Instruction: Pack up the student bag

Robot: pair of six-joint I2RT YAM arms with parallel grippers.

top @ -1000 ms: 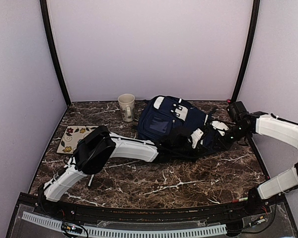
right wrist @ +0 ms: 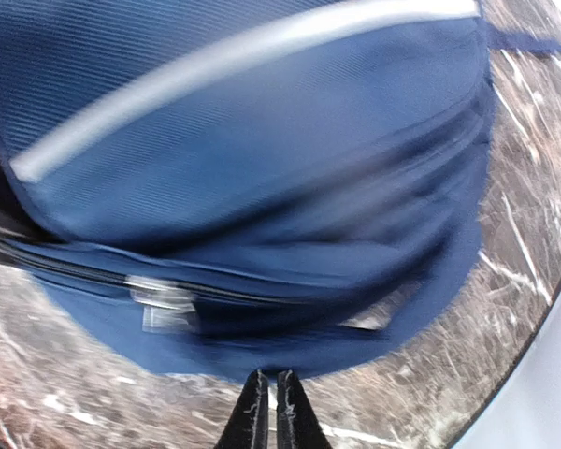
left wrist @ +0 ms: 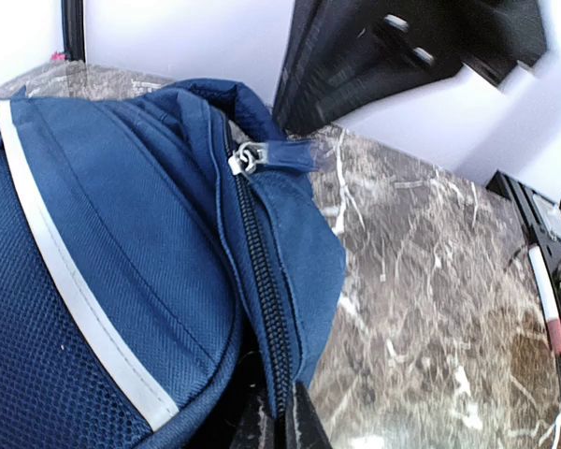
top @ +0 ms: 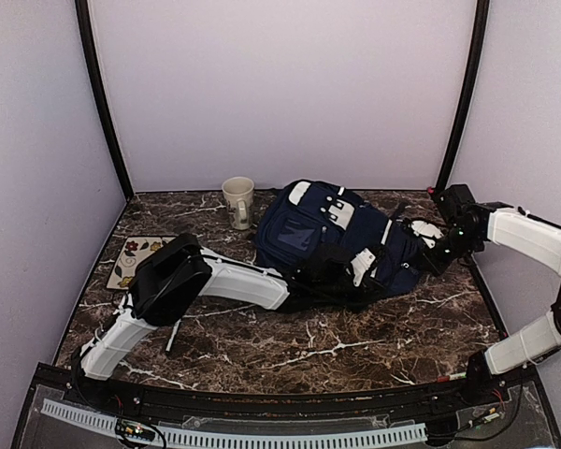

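Note:
A dark blue backpack [top: 299, 224] lies on the marble table, its opening end toward the right. In the left wrist view, my left gripper is shut on the zipper edge of the bag's opening. Farther along that edge is the metal zipper slider [left wrist: 247, 159], near the dark, blurred right gripper. My right gripper has its fingertips slightly apart at the lower edge of the blue fabric [right wrist: 290, 168], with nothing seen held between them. The bag's inside is mostly hidden.
A white mug [top: 237, 201] stands behind the left arm, left of the bag. A flowered board [top: 136, 262] lies at the left. One thin white stick [top: 174, 337] is at the front left, and a marker [top: 452, 377] by the front edge. The front middle is clear.
My right gripper has pulled back to the right, and more of the bag's opening end shows between the grippers. The left arm has shifted slightly left, still at the bag's edge.

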